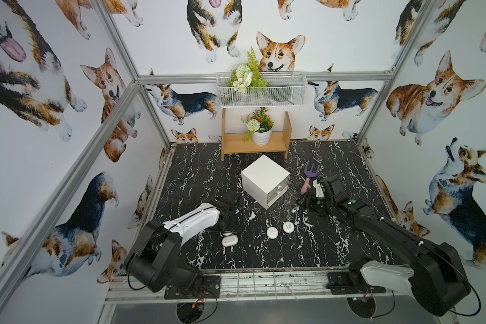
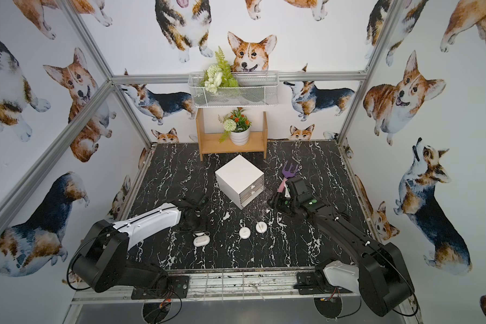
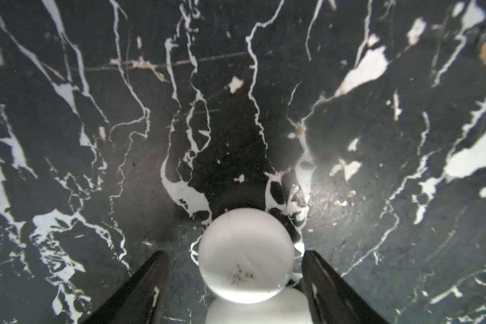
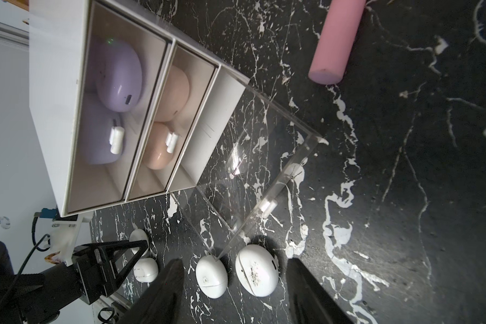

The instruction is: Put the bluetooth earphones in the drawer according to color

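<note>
My left gripper is low over a round white earphone case [image 3: 245,251], fingers apart on either side of it; an oblong white case [image 1: 229,240] lies just beside it. My right gripper stands open by the white drawer box [image 1: 264,175]. In the right wrist view purple cases [image 4: 118,75] and pink cases [image 4: 170,91] sit in two compartments, and a clear drawer [image 4: 264,140] is pulled out from the third. Two white cases [image 4: 256,270] [image 4: 211,276] lie below that drawer.
A garden fork with pink handle [image 4: 337,40] lies right of the box. A wooden shelf [image 1: 237,143] with a potted plant stands at the back. The left part of the table is clear.
</note>
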